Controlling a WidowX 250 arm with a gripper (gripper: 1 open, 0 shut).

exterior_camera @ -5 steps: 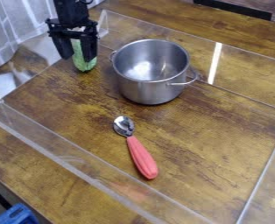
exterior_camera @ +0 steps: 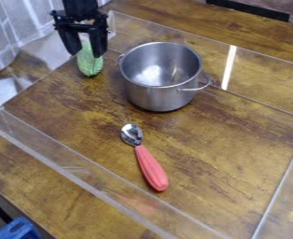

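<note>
The black gripper (exterior_camera: 83,42) is at the upper left, just over a green oblong object (exterior_camera: 90,65) that rests left of the pot and is partly hidden by it. Whether the fingers are open or shut on it I cannot tell. A large steel pot (exterior_camera: 160,79) with handles stands at the upper middle. A spoon-like utensil with a pink handle (exterior_camera: 152,170) and metal head lies in the lower middle of the wooden table (exterior_camera: 236,149).
Clear plastic walls run along the left and right edges. A blue object (exterior_camera: 19,231) is at the bottom left corner. The right side of the table is bare.
The gripper has risen a little from lower over the green object, which now shows more fully beneath it. The pot and pink utensil have not moved.
</note>
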